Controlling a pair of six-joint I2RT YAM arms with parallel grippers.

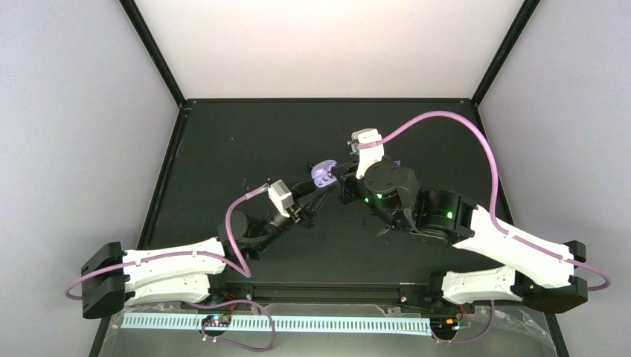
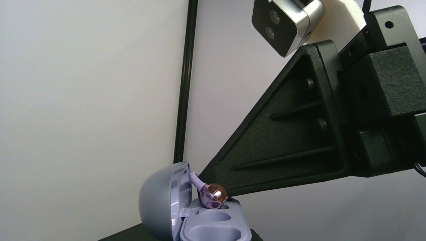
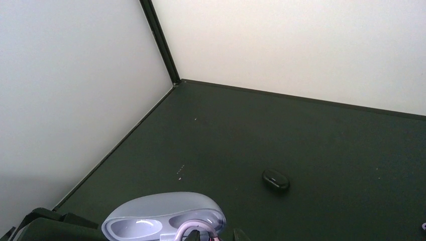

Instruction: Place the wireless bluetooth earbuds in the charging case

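Note:
The lilac charging case (image 1: 324,173) is held off the table with its lid open, and my left gripper (image 1: 315,190) is shut on it. In the left wrist view, one earbud (image 2: 213,195) rests tilted over the far well of the case (image 2: 213,232), its stem leaning toward the lid; the nearer well is empty. My right gripper is at the case, its dark fingertips (image 3: 240,235) standing apart around the earbud's end. The right wrist view's lower edge cuts off the contact. A second lilac earbud (image 3: 424,226) shows at that view's right edge.
A small black oval object (image 3: 276,179) lies on the dark table beyond the case. The back of the table is clear. Both arms meet closely at the case, with the right gripper's bracket (image 2: 301,120) right over it.

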